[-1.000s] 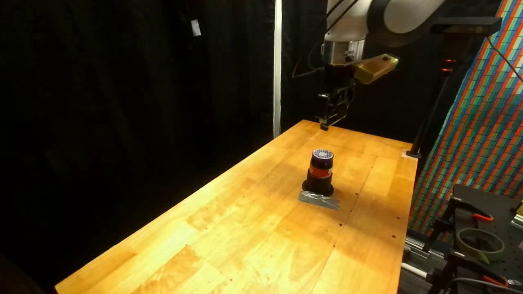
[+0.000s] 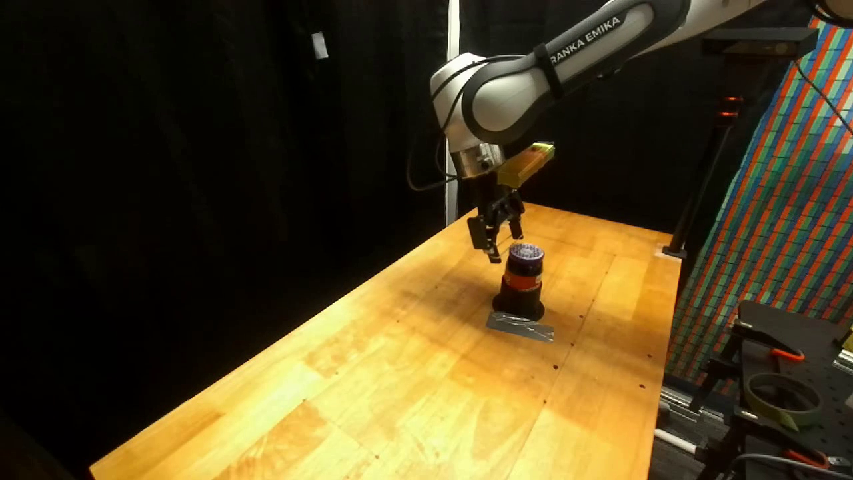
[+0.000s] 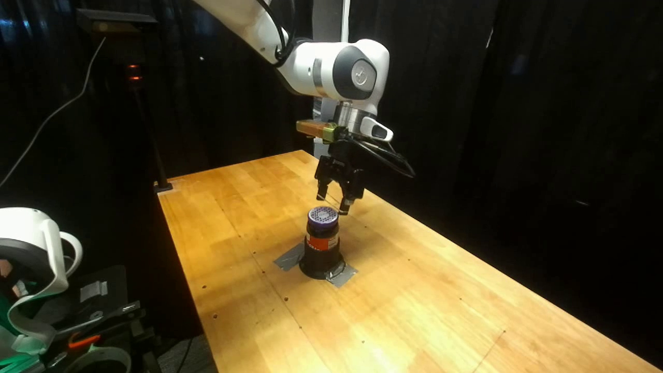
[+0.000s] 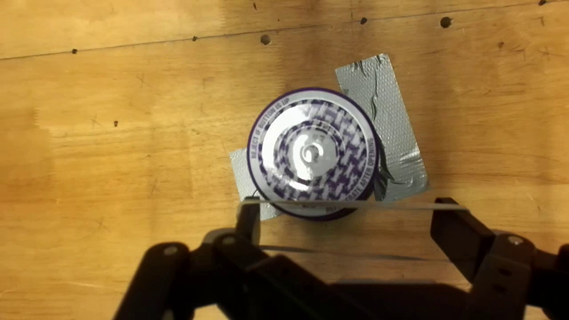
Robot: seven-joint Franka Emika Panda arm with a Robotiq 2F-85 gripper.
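A jar (image 2: 524,281) with an orange label and a purple-and-white patterned lid (image 4: 312,154) stands upright in a black base (image 3: 320,264), which grey tape (image 4: 392,128) holds to the table. My gripper (image 3: 332,205) hangs just above and to one side of the lid, apart from it in the exterior views. In the wrist view its fingertips (image 4: 450,224) are spread wide, with thin bands stretched across between them. The upper band crosses the lower edge of the lid in that view. Nothing is held.
The wooden table (image 2: 400,376) is otherwise bare, with wide free room around the jar. A dark post (image 2: 704,176) stands at the table's far right corner in exterior view 1. Beside the table is a black cart (image 2: 800,344) with tools and a tape roll.
My arm has come down and moved left in exterior view 1, bringing the gripper from high behind the jar to close beside its lid. The jar has stayed put.
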